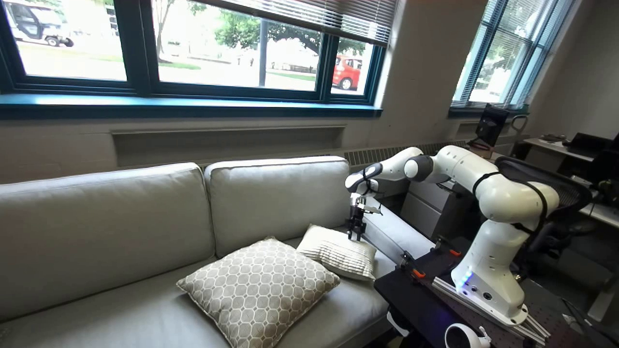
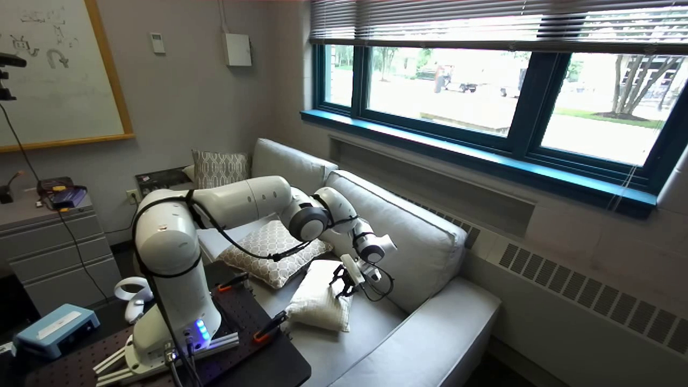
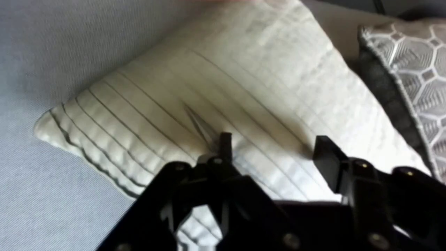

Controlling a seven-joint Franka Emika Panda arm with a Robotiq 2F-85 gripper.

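A small cream pillow (image 1: 332, 250) with pleated ridges lies at the sofa's right end. My gripper (image 1: 354, 236) points down at its top, close to the edge nearest the armrest. In the wrist view the pillow (image 3: 167, 96) spreads beneath my gripper, whose black fingers (image 3: 225, 146) stand apart with pleated cloth visible between and beyond them. A shadowed crease runs up to the left finger, so that tip seems to touch the fabric. Exterior view 2 shows the gripper (image 2: 343, 282) over the same pillow (image 2: 316, 303).
A larger patterned pillow (image 1: 261, 290) lies on the seat beside the cream one. Behind rises the sofa's back cushion (image 1: 278, 197), and the armrest (image 2: 432, 329) borders the pillow's other side. Bare seat stretches away past the patterned pillow.
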